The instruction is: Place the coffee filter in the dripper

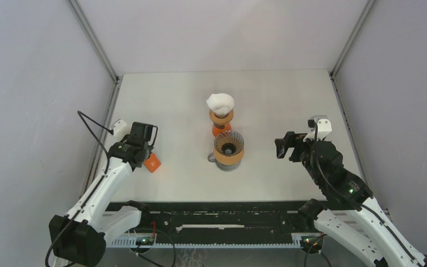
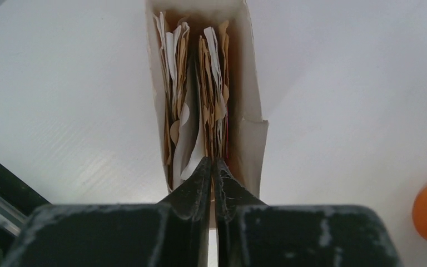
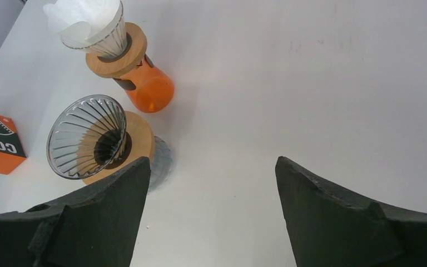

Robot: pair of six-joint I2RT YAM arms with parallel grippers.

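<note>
An open box (image 2: 254, 144) packed with white and brown paper filters (image 2: 211, 83) fills the middle of the left wrist view; from above, its orange side (image 1: 152, 162) shows beside the left arm. My left gripper is shut at the box's near end, its tips over the filters' edges; no paper can be made out between them. The empty ribbed dripper (image 3: 86, 139) sits on a wooden collar (image 3: 139, 136) over a glass vessel (image 1: 226, 166) at mid-table. Well to its right, my right gripper hangs open and empty.
Behind the empty dripper stands an orange vessel (image 3: 151, 92) with a second dripper (image 3: 111, 44) holding a white filter (image 3: 83, 19). Bare table (image 1: 272, 178) lies between the drippers and the right arm. Walls close in the sides and back.
</note>
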